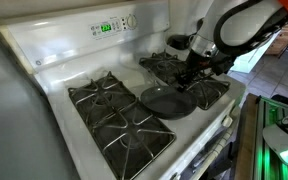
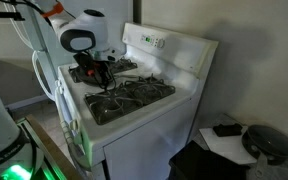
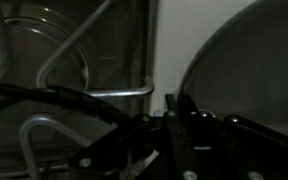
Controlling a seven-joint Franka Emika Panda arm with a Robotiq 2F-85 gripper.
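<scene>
A dark round pan [image 1: 167, 103] spans the middle of the white stove, between the left burner grates [image 1: 122, 125] and the right grates [image 1: 209, 92]. My gripper [image 1: 187, 86] is over the pan's right side, low and close to it. In the wrist view the dark fingertips [image 3: 187, 104] are together at the curved rim of the pan [image 3: 246, 75]. That view is too dark to tell whether the thin rim lies between them. In exterior view 2 the arm hides much of the pan.
A control panel [image 1: 112, 27] runs along the stove's back. A dark pot [image 1: 178, 42] stands behind the right burners. The left grates are bare. Beyond the stove's right side are a white board [image 2: 229, 147] and a black pot [image 2: 269, 143].
</scene>
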